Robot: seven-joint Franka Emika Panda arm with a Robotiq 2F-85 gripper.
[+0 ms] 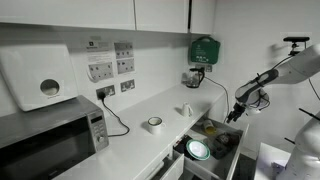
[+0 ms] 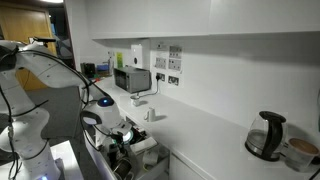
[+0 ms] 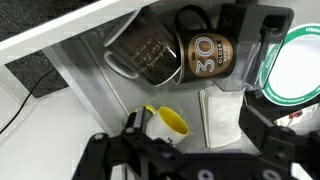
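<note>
My gripper stands open over an open drawer in the wrist view, with nothing held between its fingers. Ahead of it lie a dark mug point(image 3: 143, 47) and a brown-black mug point(image 3: 205, 53) marked "30", side by side on the drawer floor. A yellow cup point(image 3: 168, 124) shows near the left finger, partly covered by it. A flat white item point(image 3: 222, 117) lies beside the right finger, and a white plate with a green rim point(image 3: 294, 66) is at the right edge. In the first exterior view the gripper point(image 1: 234, 117) is small, above the drawer's far end.
The drawer's pale front wall point(image 3: 75, 27) runs close to the mugs. On the counter are a microwave point(image 1: 55, 138), a white canister point(image 1: 154, 126) and, far along, a glass kettle. Much of the worktop point(image 2: 215, 125) is clear.
</note>
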